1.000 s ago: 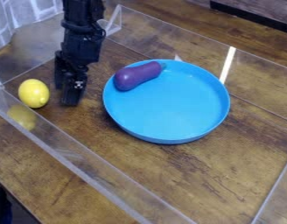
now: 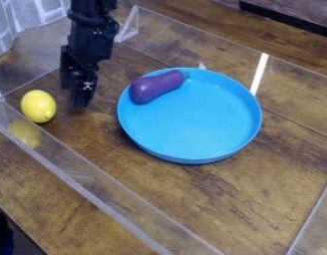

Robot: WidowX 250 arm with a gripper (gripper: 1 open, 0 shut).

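Note:
The black gripper (image 2: 79,82) hangs from the top left, low over the wooden surface, between a yellow lemon (image 2: 39,106) and a blue plate (image 2: 193,129). Whether its fingers are open or shut is hard to make out, and nothing held is visible. A purple eggplant (image 2: 157,86) lies on the back left part of the plate.
Clear plastic walls (image 2: 113,196) border the wooden work area (image 2: 259,179); one runs just left of and in front of the lemon. Bare wood surrounds the plate to the right and front.
The gripper has shifted slightly left and up, toward the lemon's side. The lemon, plate and eggplant have not visibly moved.

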